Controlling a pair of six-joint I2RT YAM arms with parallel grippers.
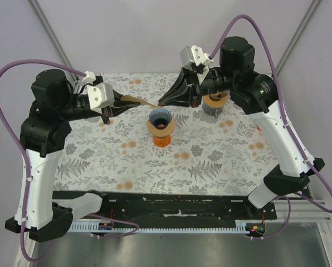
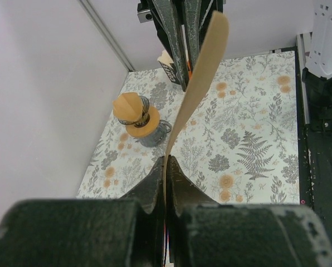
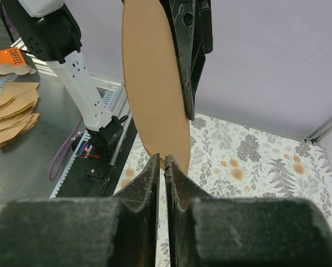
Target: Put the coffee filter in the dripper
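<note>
A tan paper coffee filter (image 1: 138,100) is held edge-on in my left gripper (image 1: 122,103), which is shut on it; in the right wrist view the filter (image 3: 152,78) spans upward from the lower middle. My right gripper (image 1: 161,101) is at the filter's free end, its tips close together in its own view; whether they touch the paper is unclear. Below both grippers stands the dripper (image 1: 160,128), a blue ribbed cone with wooden collar on an orange base.
Another dripper with wooden collar (image 1: 213,105) (image 2: 143,128) stands back right. In the right wrist view, loose filters (image 3: 10,111) and an orange coffee bag (image 3: 4,58) lie on a dark surface at left. Table front is clear.
</note>
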